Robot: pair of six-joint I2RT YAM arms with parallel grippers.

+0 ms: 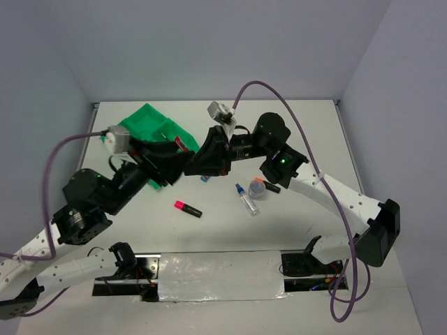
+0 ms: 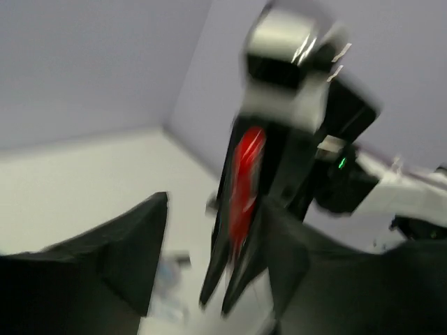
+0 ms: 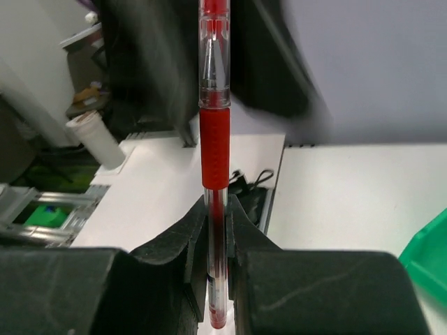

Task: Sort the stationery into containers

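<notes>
A red pen (image 3: 215, 146) with a clear barrel stands upright in the right wrist view, and my right gripper is shut on its lower part. Beside its upper part are the blurred dark fingers (image 3: 269, 63) of my left gripper (image 1: 180, 166), one on each side. The left wrist view shows those fingers (image 2: 133, 244) apart, with the red pen (image 2: 244, 181) and the right gripper beyond; that view is blurred. From above, the two grippers meet near the table's left middle, partly hiding the pen. The green container (image 1: 144, 121) lies behind the left arm.
On the table, a pink-and-black marker (image 1: 188, 209) lies in front of the grippers. A blue-capped clear tube (image 1: 246, 199), a round clear item (image 1: 256, 189) and a dark stick (image 1: 272, 187) are to the right. The back right of the table is clear.
</notes>
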